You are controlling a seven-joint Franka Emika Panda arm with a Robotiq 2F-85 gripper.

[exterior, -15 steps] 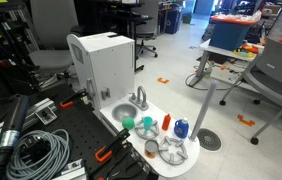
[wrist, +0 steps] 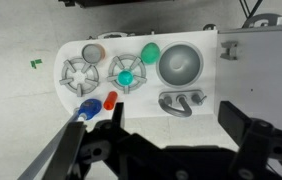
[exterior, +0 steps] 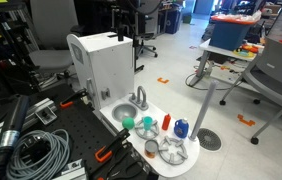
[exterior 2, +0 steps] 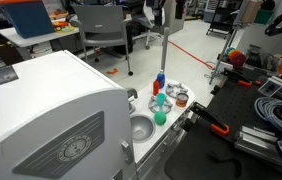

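Observation:
In the wrist view my gripper is open above a white toy kitchen counter (wrist: 206,72), its fingers wide apart and nothing between them. Several small things lie on the counter: a green egg-like piece (wrist: 150,52) beside the sink (wrist: 180,64), a teal round piece (wrist: 125,78) on one burner, a red bottle-like piece (wrist: 110,101), a blue item (wrist: 91,107) and a small can (wrist: 93,53). A second burner (wrist: 71,72) looks bare. A grey faucet (wrist: 183,101) stands by the sink. Exterior view 1 shows dark gripper parts at the top, above the white cabinet (exterior: 109,62).
A dark table (exterior: 66,125) with a coiled cable (exterior: 39,155) and orange-handled clamps (exterior: 111,148) borders the counter. A thin white post (exterior: 203,108) rises near the counter's end. Pale floor (exterior: 246,150) lies open beyond, with a grey chair (exterior: 276,75) farther off.
Dark arm and gripper parts have come into the top of exterior view 1, above the cabinet. The things on the counter have not moved.

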